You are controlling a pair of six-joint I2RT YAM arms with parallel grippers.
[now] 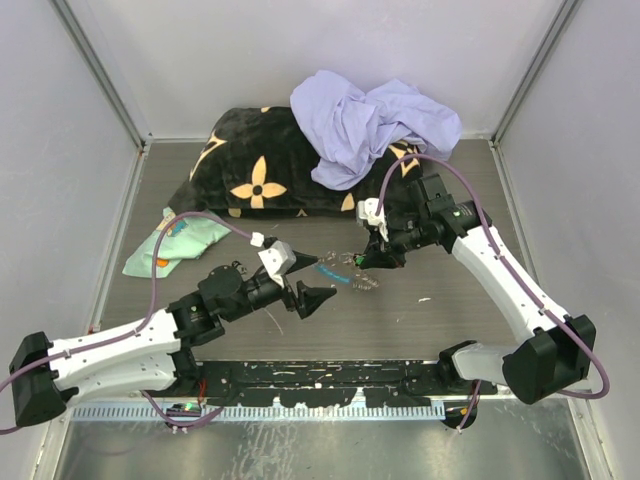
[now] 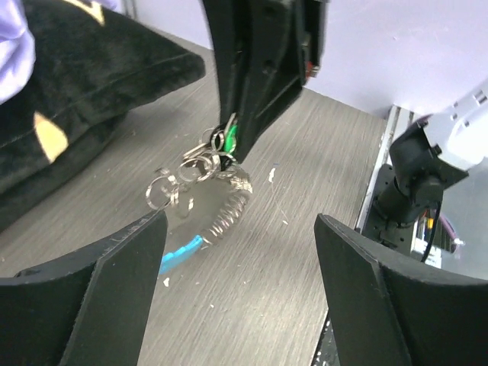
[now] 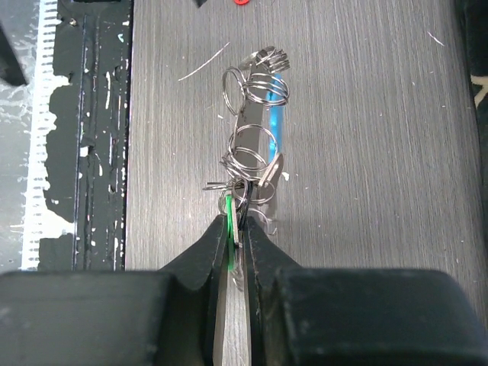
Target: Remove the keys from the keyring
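Note:
The keyring, a cluster of thin metal rings [image 3: 255, 91] with a blue strip [image 3: 275, 126] and a green piece [image 3: 230, 229], hangs from my right gripper, which is shut on the cluster near the green piece. Separate keys are hard to make out among the rings. In the top view, my left gripper [image 1: 327, 276] stands open to the left of my right gripper [image 1: 361, 262]. Seen from the left wrist, the rings [image 2: 200, 168] and the blue strip [image 2: 181, 253] lie ahead of and partly between the open fingers, apparently with nothing gripped.
A dark patterned cushion [image 1: 240, 165] and a lilac cloth [image 1: 350, 130] fill the back. At the left lies a light green cloth [image 1: 195, 240]. The grey table [image 1: 430, 320] is mostly clear towards the front right.

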